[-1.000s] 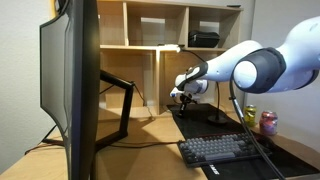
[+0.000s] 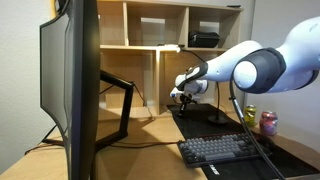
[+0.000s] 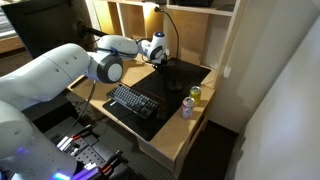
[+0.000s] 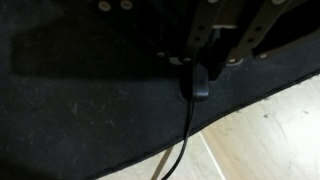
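At the far end of the dark desk mat [image 4: 90, 110], my gripper [image 2: 181, 104] points down close to the mat. In the wrist view its dark metal fingers [image 4: 199, 42] come together at a small black cable end [image 4: 201, 84]. The gripper is shut on this piece, and a thin black cable [image 4: 189, 122] trails from it over the mat's edge onto the light wood. Most of the piece's upper part is hidden by the fingers. In exterior view 2 the gripper [image 3: 158, 67] is small and the held piece cannot be made out.
A keyboard [image 2: 220, 149] lies on the near part of the mat. Two cans, one yellow-green [image 3: 195, 94] and one pink [image 3: 187, 107], stand at the desk's edge. A large monitor [image 2: 70, 80] stands at left. Behind the gripper rises a wooden shelf [image 2: 140, 88] with a black case [image 2: 204, 40].
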